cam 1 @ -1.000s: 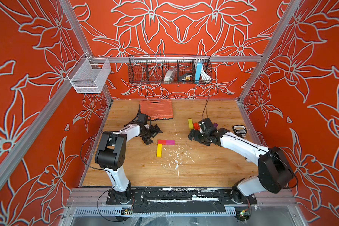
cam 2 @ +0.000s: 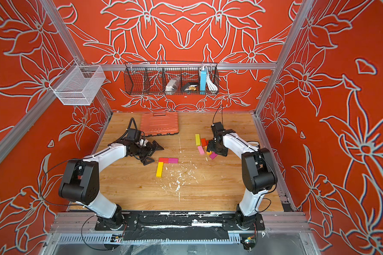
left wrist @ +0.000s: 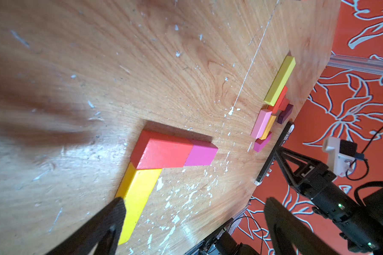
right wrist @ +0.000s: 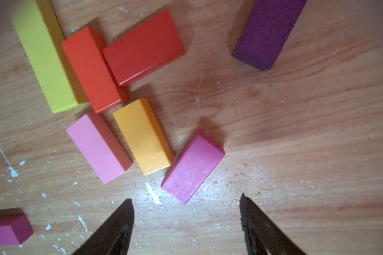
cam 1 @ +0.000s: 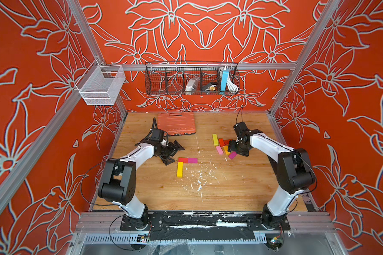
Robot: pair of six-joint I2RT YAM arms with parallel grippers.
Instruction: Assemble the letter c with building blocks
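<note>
A long yellow block (left wrist: 136, 199), a red block (left wrist: 161, 148) and a magenta block (left wrist: 200, 153) form a corner left of centre, red and magenta end to end. My left gripper is open above and left of them, holding nothing. My right gripper hangs, open and empty, over the loose group: a magenta block (right wrist: 192, 165), orange block (right wrist: 142, 136), pink block (right wrist: 97, 148), olive-yellow block (right wrist: 44, 59), two red blocks (right wrist: 91, 70) and a purple block (right wrist: 268, 29).
An orange case (cam 1: 175, 122) lies at the back left. The wire basket (cam 1: 191, 68) and white basket (cam 1: 98, 98) hang above the table. The middle front is clear apart from white scuff marks.
My right arm has swung and its gripper shifted right over the loose blocks. The left arm's elbow has moved a little outward; its gripper stays near the corner blocks.
</note>
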